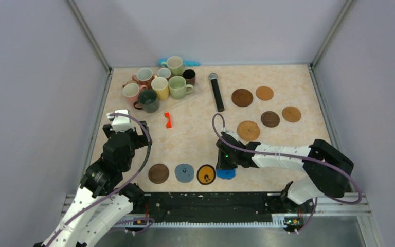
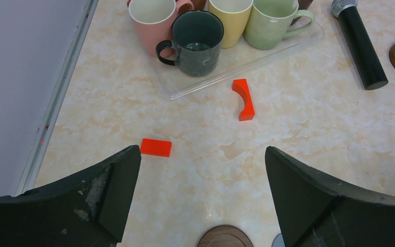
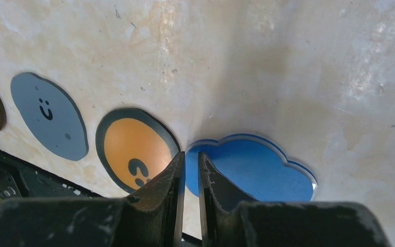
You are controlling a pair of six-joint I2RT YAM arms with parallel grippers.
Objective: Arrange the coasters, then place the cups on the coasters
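Note:
In the top view, several mugs stand in a clear tray at the back left, among them a dark green mug (image 1: 148, 101), a yellow mug (image 1: 161, 88) and a light green mug (image 1: 179, 87). A front row holds a dark wooden coaster (image 1: 158, 173), a grey coaster (image 1: 184, 173), an orange coaster (image 1: 206, 175) and a blue coaster (image 3: 267, 175). My right gripper is over the blue coaster's left end, its fingers close together; blue shows in the narrow gap, but whether they grip it is unclear. My left gripper stands open and empty, facing the mugs.
Two red blocks lie before the tray: a rectangular block (image 2: 156, 147) and an arched block (image 2: 245, 100). A black microphone (image 1: 216, 92) lies at back centre. Several round wooden coasters, including a dark round coaster (image 1: 242, 98), occupy the right side. The table's middle is clear.

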